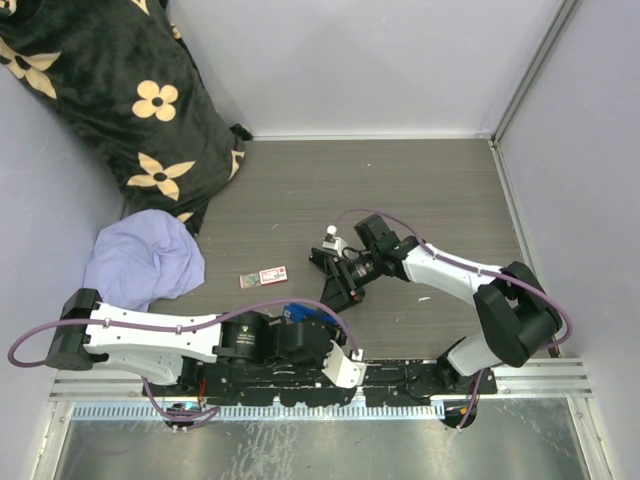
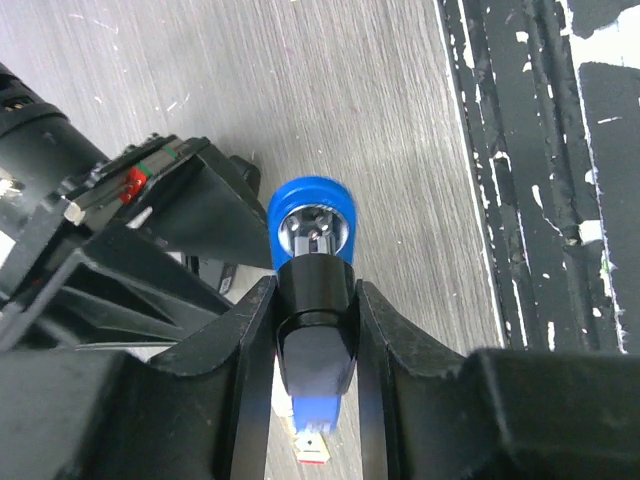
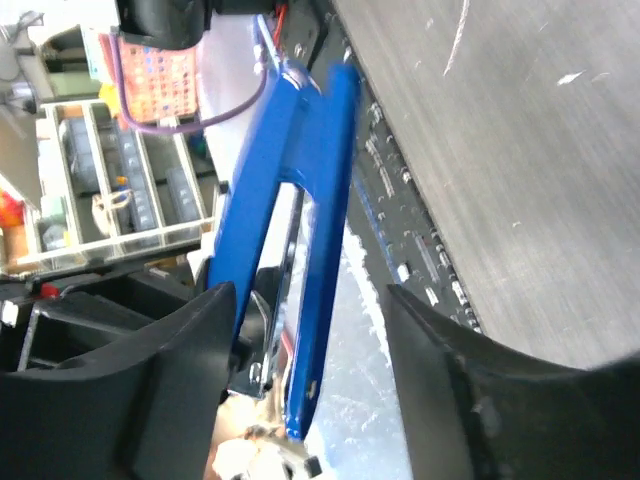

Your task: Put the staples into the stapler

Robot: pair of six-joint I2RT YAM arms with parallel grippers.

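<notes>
The blue stapler (image 2: 345, 205) is held in my left gripper, which is shut on its dark end section. The right wrist view shows the stapler's two long blue arms (image 3: 325, 240) spread apart, with a metal strip between them. My right gripper stands part open around the stapler; the stapler lies close to its left finger (image 3: 190, 345), and a clear gap shows on the right side. Seen from above, much of the stapler (image 1: 298, 312) is covered by both arms. A small white-and-red box (image 1: 272, 275) lies on the table.
Left of the arms lies a lavender cloth (image 1: 145, 258), beneath a dark flowered pillow (image 1: 140, 110). A black stapler is close to the right gripper. The back of the grey table (image 1: 380, 175) is clear.
</notes>
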